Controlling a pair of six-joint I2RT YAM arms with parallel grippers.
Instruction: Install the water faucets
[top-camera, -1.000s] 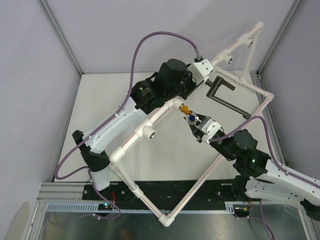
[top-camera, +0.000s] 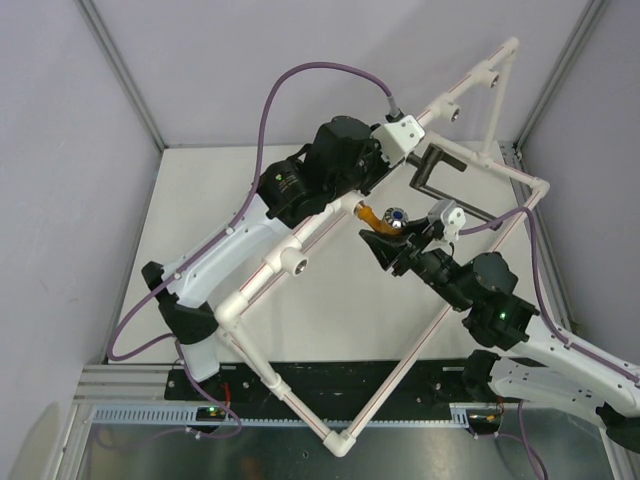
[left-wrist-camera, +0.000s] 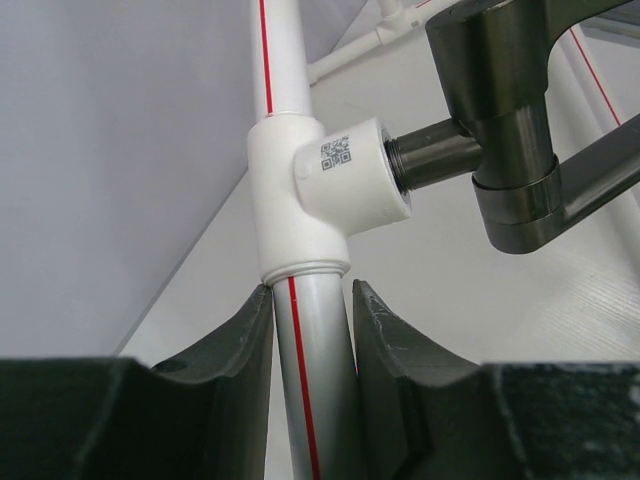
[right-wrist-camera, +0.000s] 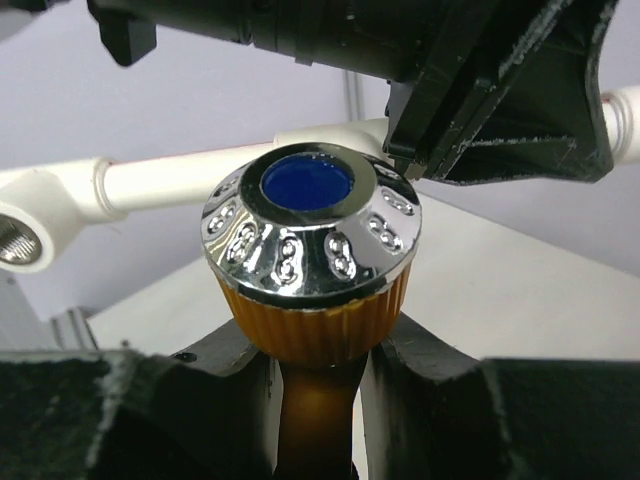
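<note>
A white pipe frame stands on the bench. My left gripper is around the white pipe (left-wrist-camera: 278, 55), just below a white tee (left-wrist-camera: 293, 205) from which a black faucet (left-wrist-camera: 515, 200) sticks out. My right gripper (top-camera: 392, 236) is shut on an orange faucet (right-wrist-camera: 312, 410) with a chrome, blue-centred knob (right-wrist-camera: 310, 245), which it holds at a white fitting on the front rail; whether it sits in the fitting is hard to tell.
An empty tee (top-camera: 294, 261) is lower on the rail, and more fittings (top-camera: 487, 77) are higher up. The bench (top-camera: 180, 220) is clear on the left.
My right gripper has turned and shifted slightly right and up with the orange faucet, whose knob moved right and up. The left arm has hardly moved, and the frame shifted slightly.
</note>
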